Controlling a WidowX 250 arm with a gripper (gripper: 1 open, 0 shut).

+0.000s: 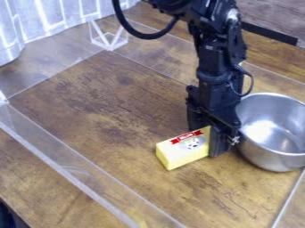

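Note:
A yellow box [181, 153] with a red label lies on the wooden table [95, 116], in the lower middle of the camera view. My black gripper [216, 141] is down at the box's right end, beside a steel bowl [274, 134]. Its fingertips are dark and overlap the box's end and the bowl's edge, so I cannot tell whether it holds the box.
The bowl stands close on the right. Clear plastic edges run along the left and lower right of the table, and a small clear stand sits at the back left. The left and middle of the table are otherwise clear.

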